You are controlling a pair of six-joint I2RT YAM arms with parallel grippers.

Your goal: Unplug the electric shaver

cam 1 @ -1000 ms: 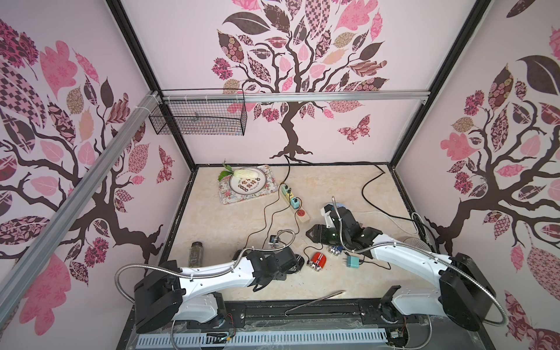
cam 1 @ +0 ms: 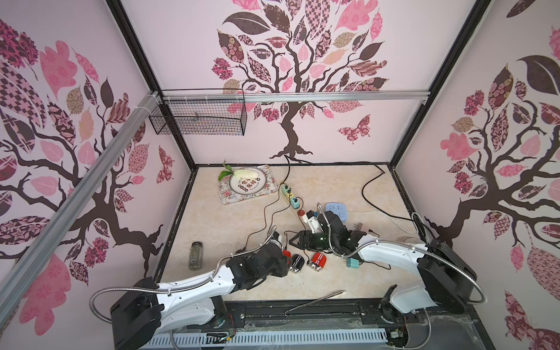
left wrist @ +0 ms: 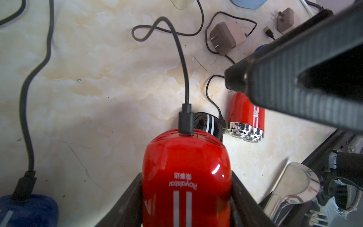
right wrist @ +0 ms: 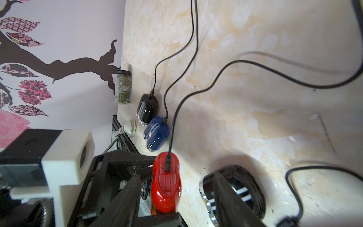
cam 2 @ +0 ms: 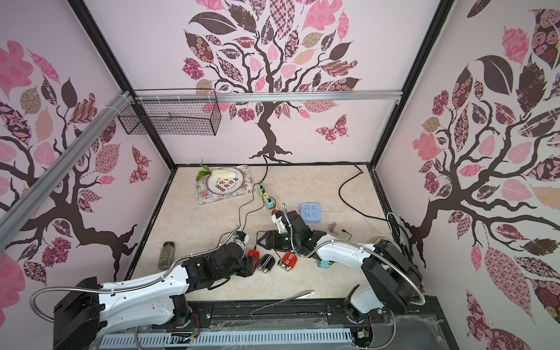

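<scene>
In the left wrist view a red shaver [left wrist: 186,158] with a black cord plugged into its top [left wrist: 186,119] sits in my left gripper, which is shut on it. It also shows in the right wrist view [right wrist: 165,189], cord trailing across the table. My right gripper stands open just right of the left one, facing that shaver, nothing in its grasp. A black shaver [right wrist: 232,189] lies below between them, and another red shaver [left wrist: 245,113] lies to the right. Blue [right wrist: 157,132] and black [right wrist: 146,107] shavers with cords lie further left.
A power strip [cam 1: 287,195], light-blue socket block [cam 2: 310,211] and plate [cam 1: 248,182] are toward the back. A spice jar [cam 1: 195,256] lies on its side at left. Cords cross the middle; a metal tool [cam 1: 315,300] lies at the front edge.
Over the last second my left arm has shifted left and the red shaver has come into view at its gripper. My right gripper has moved left toward it.
</scene>
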